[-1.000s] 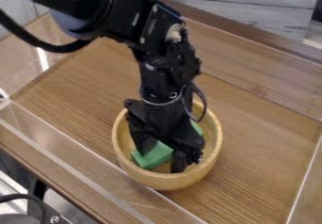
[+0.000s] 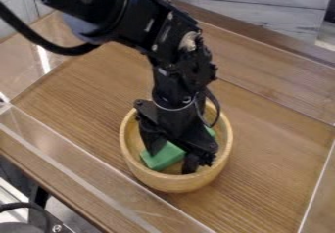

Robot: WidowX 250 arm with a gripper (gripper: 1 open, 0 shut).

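Note:
A black gripper (image 2: 175,147) reaches down into a round tan bowl (image 2: 177,181), its open fingers on either side of a green block (image 2: 163,158) that lies inside. The gripper body hides much of the block and the back of the bowl. Whether the fingers touch the block is hard to tell.
The bowl stands on a wooden tabletop (image 2: 262,159), with bare wood to its left, right and behind. A clear strip edge runs along the lower left, and a grey wood-look wall (image 2: 249,12) stands at the back.
The gripper has shifted very slightly upward within the bowl. The bowl and green block look almost unchanged.

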